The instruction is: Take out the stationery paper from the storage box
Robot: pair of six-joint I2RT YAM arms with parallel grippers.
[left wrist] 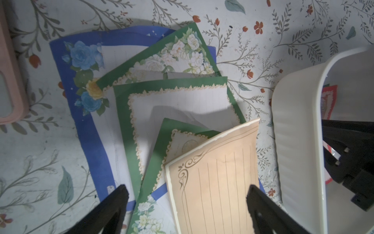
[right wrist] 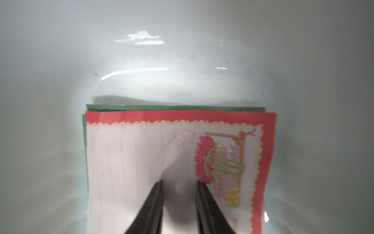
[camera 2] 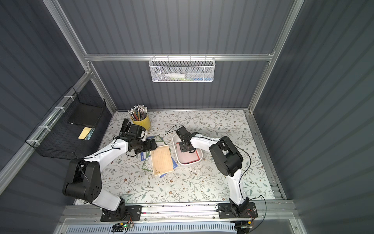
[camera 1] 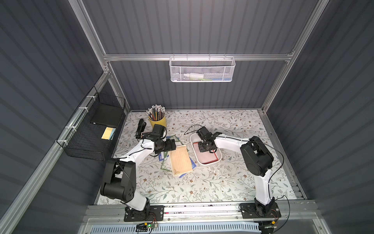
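The white storage box [camera 1: 205, 163] holds red-bordered stationery paper [right wrist: 128, 156] over green-edged sheets. My right gripper is down inside the box on the top sheet, its fingers part open and close together; whether they pinch paper I cannot tell. My left gripper stands open above a fanned pile of blue and green bordered sheets topped by a cream sheet [left wrist: 212, 175], just left of the box.
A yellow pencil cup [camera 1: 157, 124] stands at the back left. A black mesh basket [camera 1: 81, 144] hangs on the left wall, a white one [camera 1: 202, 68] on the back wall. The table's front and back right are clear.
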